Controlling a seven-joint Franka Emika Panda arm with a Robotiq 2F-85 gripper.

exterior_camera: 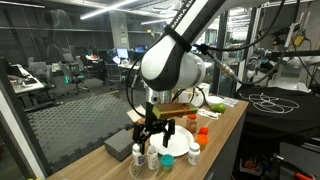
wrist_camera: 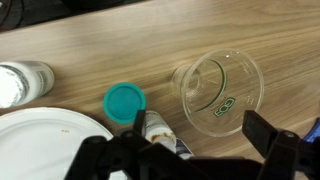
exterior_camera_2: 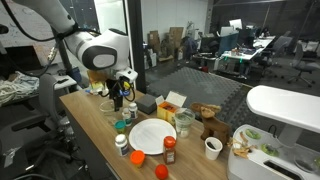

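In the wrist view my gripper is open, with nothing held between its dark fingers. A clear glass cup (wrist_camera: 246, 70) lies ahead of the gap, toward the right finger. The teal lid (wrist_camera: 124, 102) is beyond the left finger, which partly hides a white bottle (wrist_camera: 158, 128). At lower left is part of the white plate (wrist_camera: 40, 145), with another white-capped bottle (wrist_camera: 22, 84) above it. In exterior view 1 the gripper (exterior_camera: 152, 132) hangs above the bottles near the table's left end.
Exterior view 2 has a red-lidded jar (exterior_camera_2: 169, 150), orange item (exterior_camera_2: 138, 157), red item (exterior_camera_2: 161, 171), white mug (exterior_camera_2: 213, 148) and brown figure (exterior_camera_2: 213, 122) around the plate (exterior_camera_2: 166, 124). Bare wood shows at the table's near edge (exterior_camera_2: 90, 122).
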